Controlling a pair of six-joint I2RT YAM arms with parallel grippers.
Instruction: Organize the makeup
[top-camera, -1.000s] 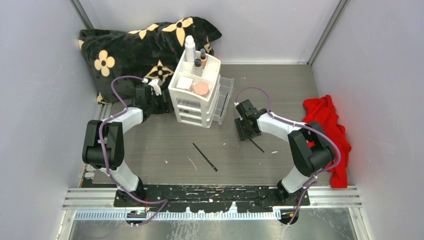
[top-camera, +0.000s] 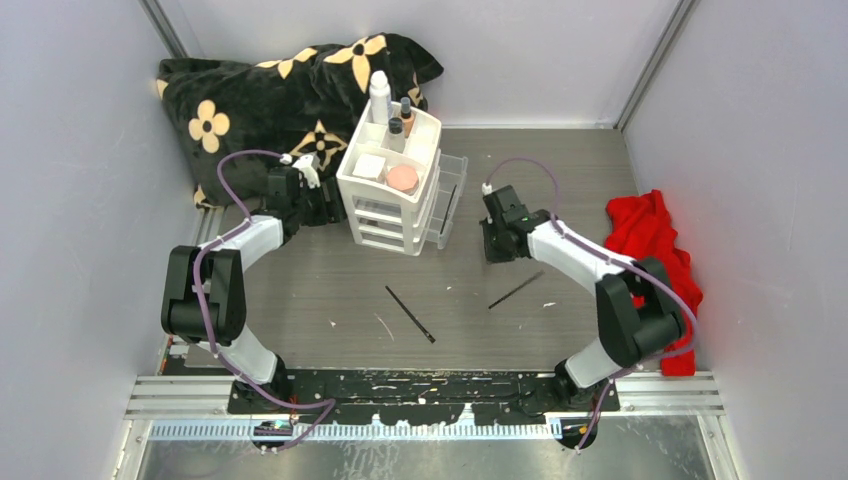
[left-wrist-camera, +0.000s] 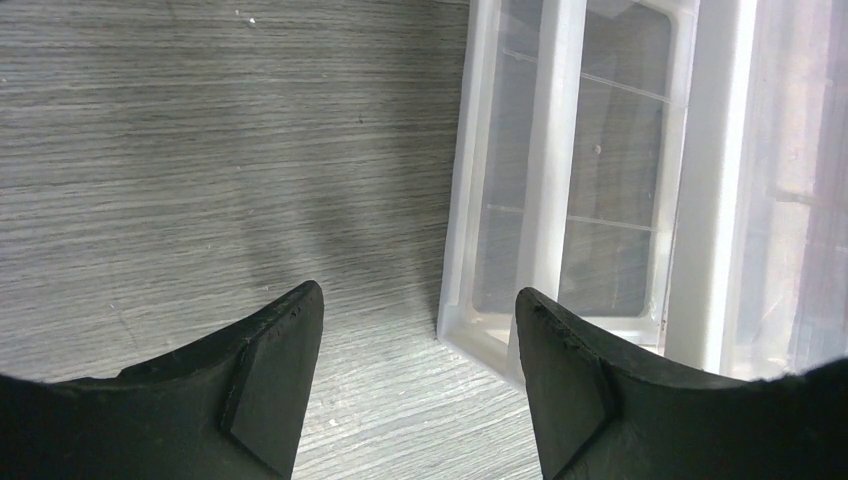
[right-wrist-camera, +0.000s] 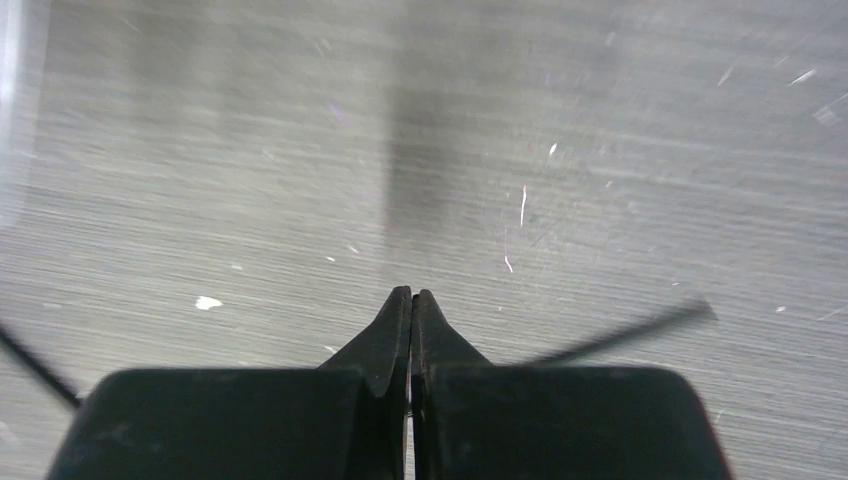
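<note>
The white drawer organizer stands near the pillow, with a clear drawer pulled out on its right. A thin dark pencil shows in that drawer. Beside the organizer's left side, my left gripper is open and empty; its right finger overlaps the white frame in view. My right gripper is shut above the table, right of the drawer. A blurred dark pencil crosses behind its fingers, and from above this pencil appears apart from them. Another dark pencil lies on the table.
On top of the organizer stand a white bottle, small bottles, a white box and a round pink item. A dark pillow leans behind. Red cloth lies at right. The front table area is mostly clear.
My right gripper has moved right, away from the drawer. The pencil that stuck out from it has swung to a slant and now appears separate. The left arm has moved up slightly.
</note>
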